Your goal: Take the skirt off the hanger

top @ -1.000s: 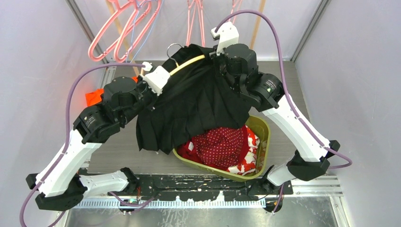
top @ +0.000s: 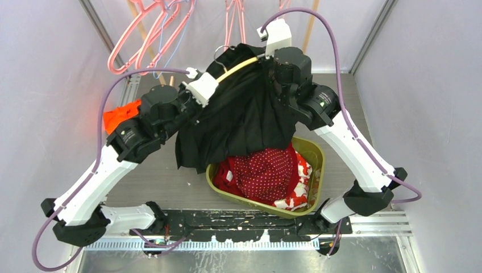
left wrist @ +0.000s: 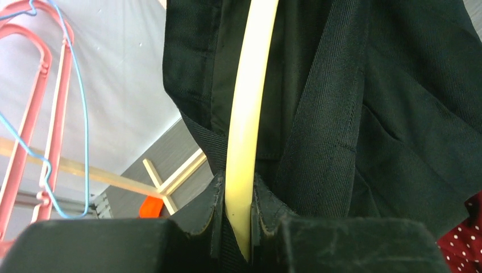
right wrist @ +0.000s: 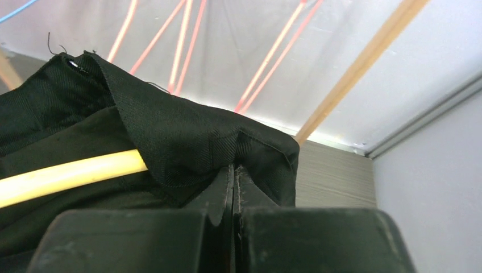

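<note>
The black skirt (top: pixel 239 119) drapes from a yellow hanger (top: pixel 237 67), whose metal hook shows at its middle in the top view. My left gripper is shut on the hanger's yellow bar, with dark cloth bunched beside it. My right gripper is shut at the folded waistband (right wrist: pixel 193 136) near the hanger's other end; its fingertips meet in the cloth, and any fabric between them is hard to make out. The yellow bar runs under that fold in the right wrist view.
A green basket (top: pixel 316 182) of red garments (top: pixel 264 176) sits below the skirt. Pink hangers (top: pixel 116 51) hang at the upper left and back. An orange item (top: pixel 116 118) lies on the left of the floor. Walls bound both sides.
Both grippers have moved up and to the right in the top view with the hanger and skirt, the left one more. The skirt's lower edge has risen slightly.
</note>
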